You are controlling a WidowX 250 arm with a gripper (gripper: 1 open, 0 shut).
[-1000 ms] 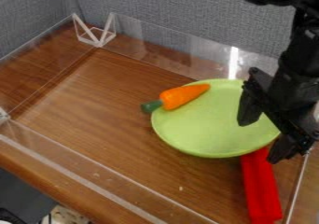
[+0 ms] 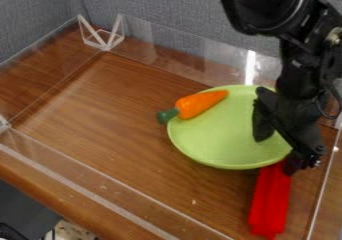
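Observation:
A light green plate (image 2: 214, 141) lies on the wooden table, with an orange carrot (image 2: 198, 105) with a green end on its upper left part, over the rim. A red elongated object (image 2: 270, 204) lies at the right, partly under or against the plate's lower right edge. My black gripper (image 2: 283, 144) is low over the plate's right side and the red object's far end; its fingers are dark and overlapping, and what is between them is hidden.
Clear low walls with white corner brackets (image 2: 100, 36) edge the wooden table (image 2: 94, 114). Its left and middle are free. Grey padded walls stand behind.
The gripper and wrist have shifted and turned slightly. The plate has moved a little rightward, and the red object's near end has moved slightly left.

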